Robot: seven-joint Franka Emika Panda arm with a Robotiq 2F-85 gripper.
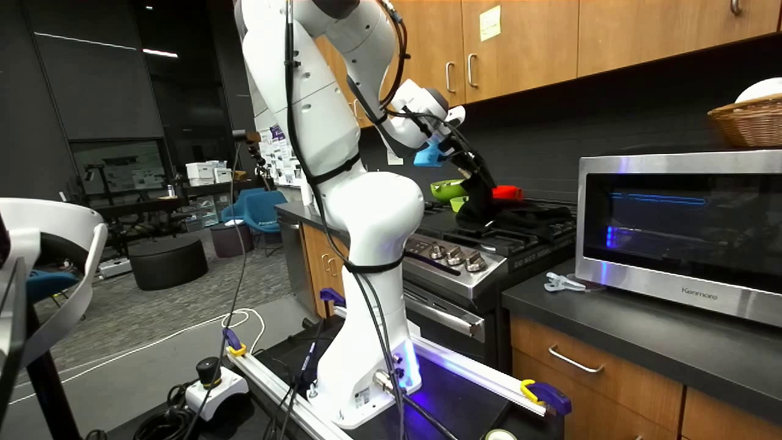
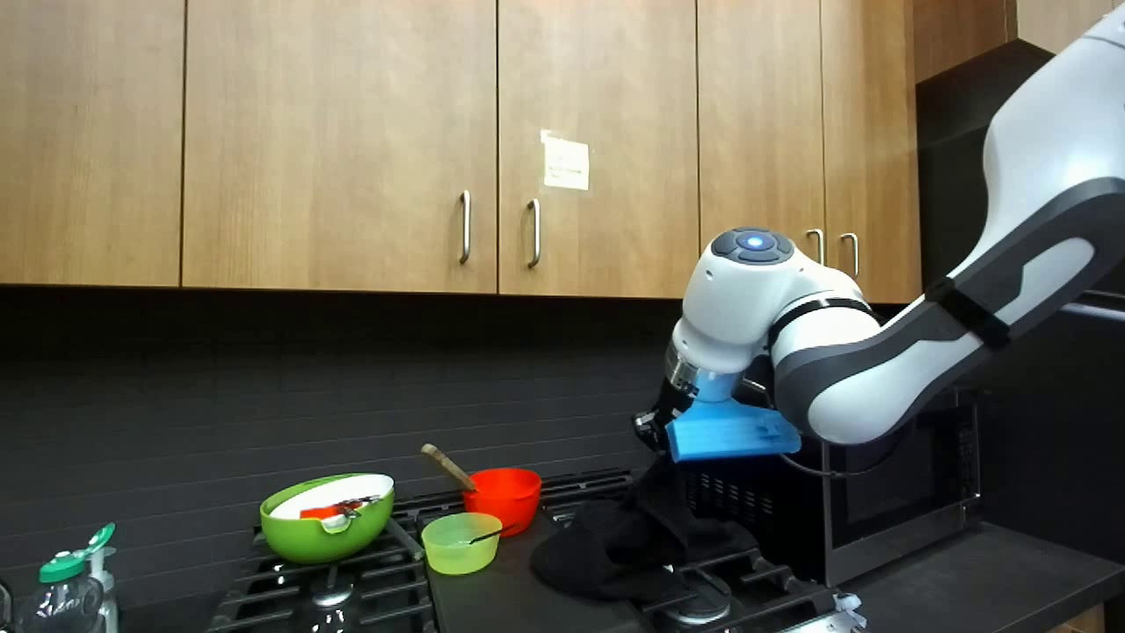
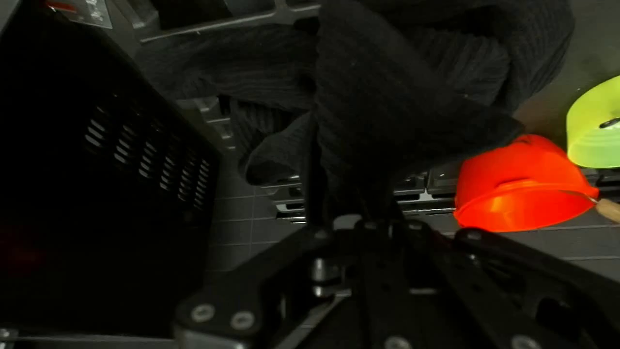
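Observation:
A black ribbed cloth (image 3: 383, 99) lies partly heaped over the stove grates, and one part of it rises to my gripper. From the side, in exterior view 2, the raised part of the cloth (image 2: 664, 496) hangs below the gripper (image 2: 656, 434), while the remainder rests on the stovetop. My gripper is shut on the cloth; its fingertips are dark and largely hidden by the fabric. In exterior view 1 the cloth (image 1: 476, 201) drapes down to the burners.
A red bowl (image 2: 506, 498), a light green cup (image 2: 460, 543) and a green bowl (image 2: 306, 536) stand left of the cloth. The microwave (image 1: 682, 234) stands to its right, close to the arm. Wooden cabinets (image 2: 601, 137) hang above.

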